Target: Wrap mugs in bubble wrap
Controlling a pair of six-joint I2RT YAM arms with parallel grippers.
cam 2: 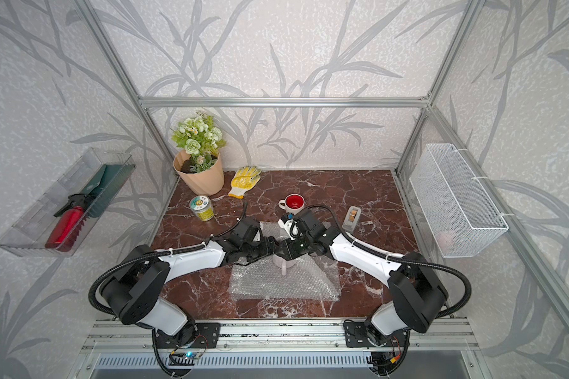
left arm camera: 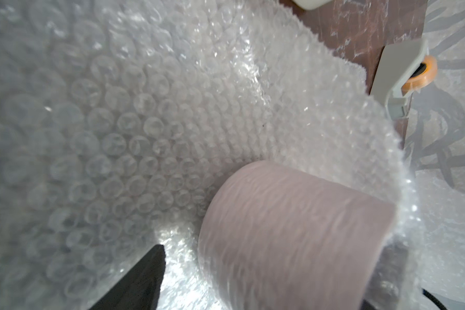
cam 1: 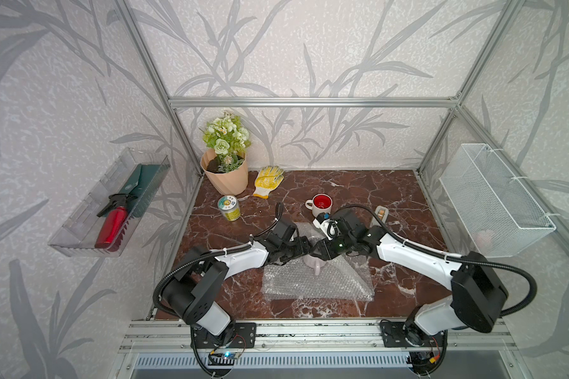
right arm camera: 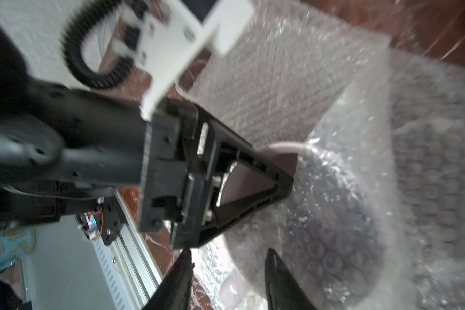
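A pale pink mug lies on a sheet of bubble wrap (cam 1: 297, 287), with part of the wrap folded over its mouth in the right wrist view. Toward the front edge points its handle (cam 1: 317, 268). My left gripper (cam 1: 306, 245) is close over the mug, one of its fingers reaching across the opening; in the left wrist view a single dark finger (left arm camera: 139, 284) stands apart from the mug. Right beside it is my right gripper, its two fingertips apart and no clear hold between them. Both grippers hide much of the mug from above.
Behind the arms stands a red-lined white mug (cam 1: 320, 204). A tape dispenser (cam 2: 352, 218) lies to the right. Back left are a flower pot (cam 1: 226, 173), a yellow glove (cam 1: 268, 181) and a tin (cam 1: 229, 208). A white wire basket (cam 1: 496, 202) hangs at right.
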